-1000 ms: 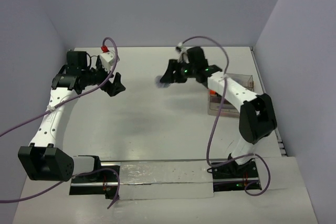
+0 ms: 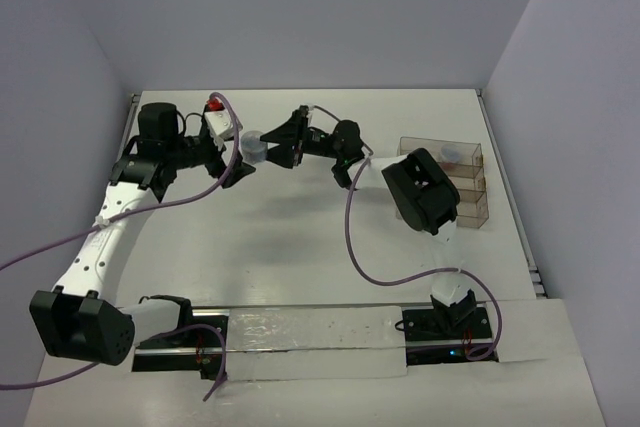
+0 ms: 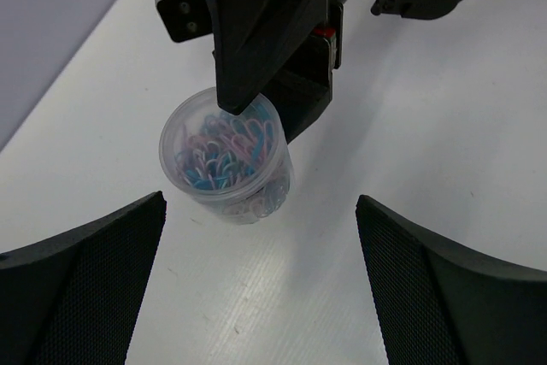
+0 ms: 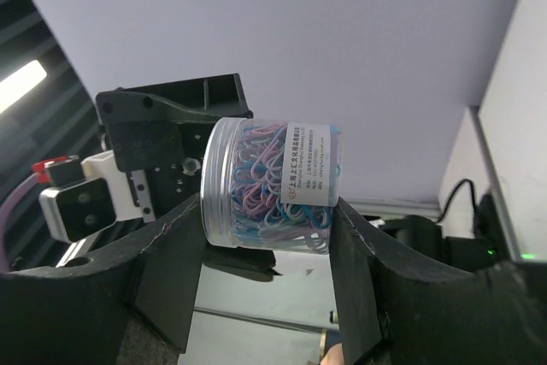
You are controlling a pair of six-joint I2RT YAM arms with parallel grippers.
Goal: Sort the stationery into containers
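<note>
A clear round jar (image 2: 253, 147) of pink, blue and white paper clips hangs between the two arms in the top view. My right gripper is shut on it, one finger against each side; its label (image 4: 306, 164) faces the right wrist camera. My left gripper stands open. Ahead of its spread fingers (image 3: 94, 271), the jar (image 3: 226, 147) shows one round end, with nothing gripped between them. At the table's right lies a clear compartmented container (image 2: 470, 215), partly covered by the right arm.
Something pale and round (image 2: 450, 155) sits in the container's back compartment. Purple hoses (image 2: 350, 237) trail from both arms. The white table (image 2: 270, 257) is bare in its middle and front; grey walls stand at the back and sides.
My right gripper has carried the jar leftwards from mid-table to the left gripper. The left arm shifted slightly right, and the jar now sits close to its fingers.
</note>
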